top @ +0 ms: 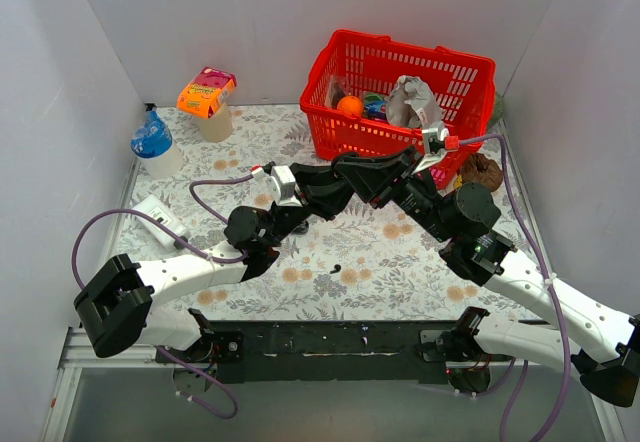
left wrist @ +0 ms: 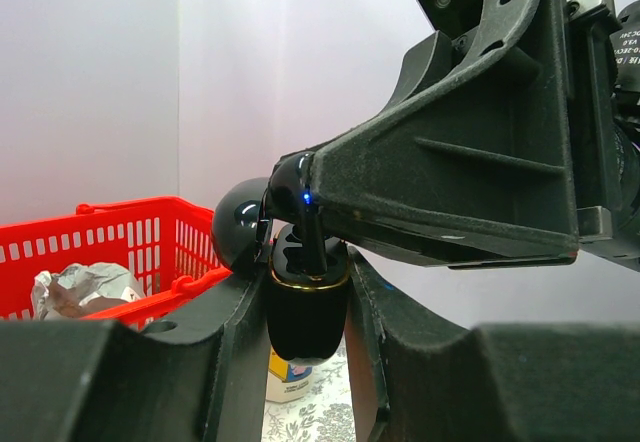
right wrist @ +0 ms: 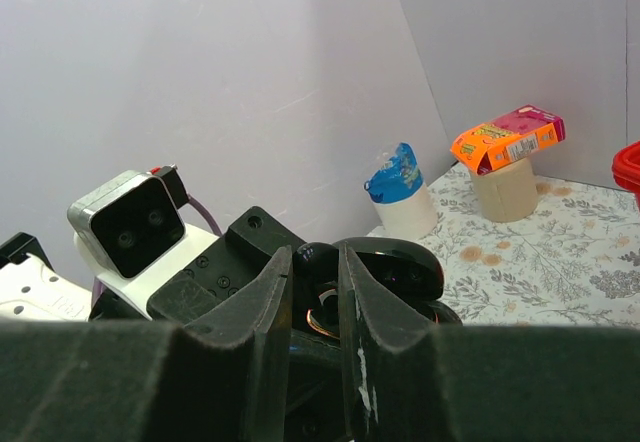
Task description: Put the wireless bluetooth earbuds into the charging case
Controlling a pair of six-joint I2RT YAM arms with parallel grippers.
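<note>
My left gripper is shut on the black charging case point(left wrist: 305, 312), which is upright with its lid point(left wrist: 240, 222) open. Just above it, my right gripper has its fingertips at a black earbud point(left wrist: 292, 184) with a blue light, its stem reaching down into the case. The fingertips look close together around the earbud; their exact opening is hard to tell. In the top view both grippers meet above the table's middle, and a small black piece point(top: 335, 268), perhaps the other earbud, lies on the tablecloth below.
A red basket point(top: 330, 122) with various items stands at the back right. An orange box point(top: 207, 87) on a beige cup, a blue-topped container point(top: 152, 140) and a white power strip point(top: 160, 217) are on the left. The front middle of the table is mostly clear.
</note>
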